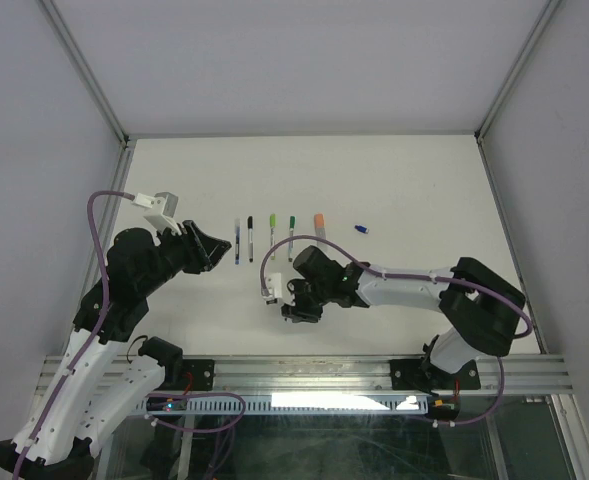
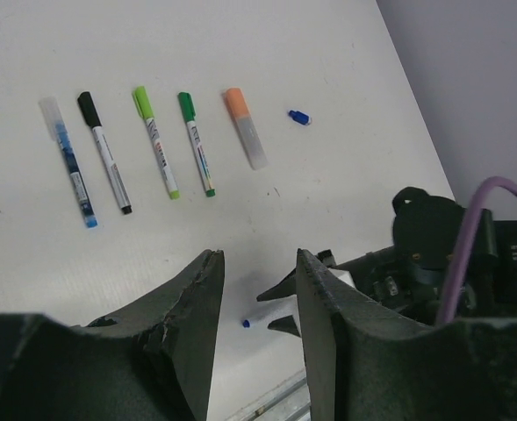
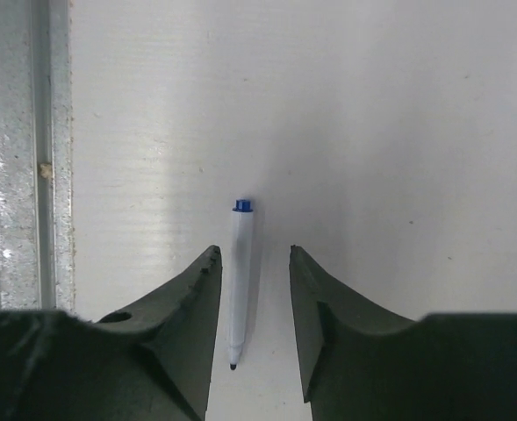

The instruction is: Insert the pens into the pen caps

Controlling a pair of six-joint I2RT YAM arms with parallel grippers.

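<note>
On the white table lies the uncapped white pen [image 3: 241, 281], its blue end up and its dark tip down in the right wrist view. Around it, clear of both fingers, my right gripper is open. The loose blue cap [image 2: 299, 117] rests apart, well away from the pen, and shows in the top view too [image 1: 361, 229]. My left gripper is open and empty, held over the left side of the table. From the left wrist, the pen's blue end [image 2: 246, 324] and part of its white barrel can be made out at the right gripper.
Several capped pens lie in a row: a blue one [image 2: 71, 171], a black one [image 2: 109, 162], a light green one [image 2: 156, 145], a green one [image 2: 197, 145] and an orange-capped marker [image 2: 247, 132]. A metal rail [image 3: 52, 175] borders the table's front. Bare table surrounds the pen.
</note>
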